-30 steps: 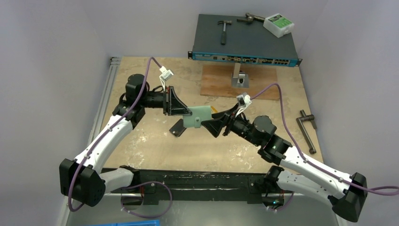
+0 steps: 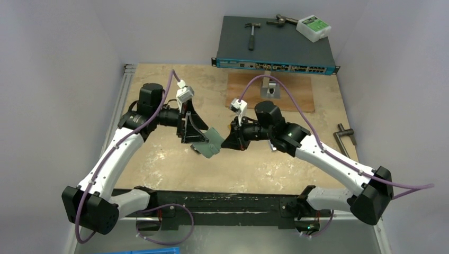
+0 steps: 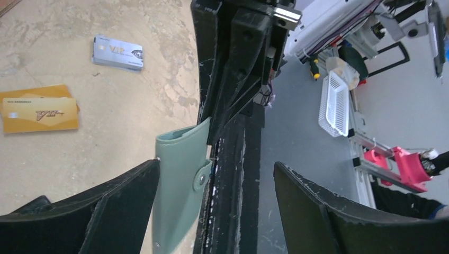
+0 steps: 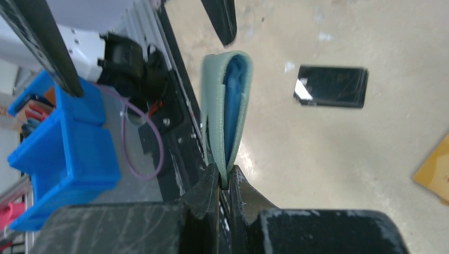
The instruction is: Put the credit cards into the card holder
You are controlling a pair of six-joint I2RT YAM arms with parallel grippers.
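Note:
A mint-green card holder (image 2: 212, 143) (image 3: 180, 185) (image 4: 225, 106) hangs between the grippers above the table. My right gripper (image 2: 229, 142) is shut on its lower end, with a blue lining showing inside. My left gripper (image 2: 196, 132) stands open around and beside the holder. In the left wrist view yellow cards (image 3: 39, 114) and a silver card stack (image 3: 117, 52) lie on the table. A dark card (image 4: 331, 85) lies on the table in the right wrist view.
A wooden board with a metal stand (image 2: 270, 91) is at the back, below a network switch (image 2: 275, 42) holding hammers. A metal tool (image 2: 344, 143) lies at the right edge. The table's front middle is clear.
My right arm has swung down and to the left and turned, tilting the holder and bringing it slightly down. My left gripper has opened off the holder and rotated.

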